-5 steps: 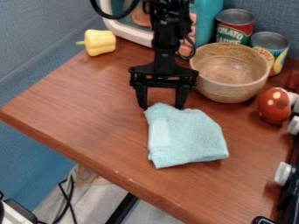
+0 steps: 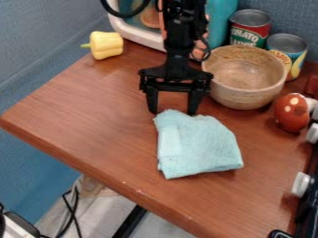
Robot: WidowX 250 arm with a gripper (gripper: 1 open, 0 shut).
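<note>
My black gripper hangs over the middle of the wooden table, fingers pointing down and spread apart, with nothing seen between them. Just below it lies a folded light-blue cloth. Right of the gripper sits a beige wooden bowl.
Behind stand a tomato can, a second can and a teal-and-white object. A yellow pepper-like object is at the back left. A red speckled object and black items are at the right. The table's left part is otherwise clear.
The gripper has shifted very slightly over the last second; nothing else has visibly changed.
</note>
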